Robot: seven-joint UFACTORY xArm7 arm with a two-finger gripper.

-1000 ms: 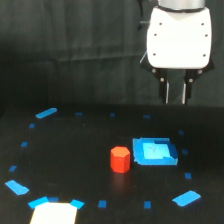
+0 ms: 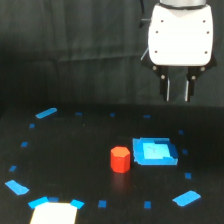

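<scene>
My gripper (image 2: 177,98) hangs at the upper right, well above the dark table and clear of everything on it. Its two thin dark fingers point down and stand apart, open, with nothing seen between them. A red block (image 2: 120,159) with a six-sided outline rests on the table near the middle. Just right of it, with a narrow dark gap between, lies a blue square tray (image 2: 138,143) with lighter blue inside.
A pale cream object (image 2: 54,214) is cut off by the bottom left edge. Blue strips (image 2: 186,198) and small blue squares are scattered over the dark tabletop. Otherwise, bare table surrounds the block.
My gripper has shifted very slightly up and to the right, its fingers still apart. The red block and the blue tray have stayed where they were.
</scene>
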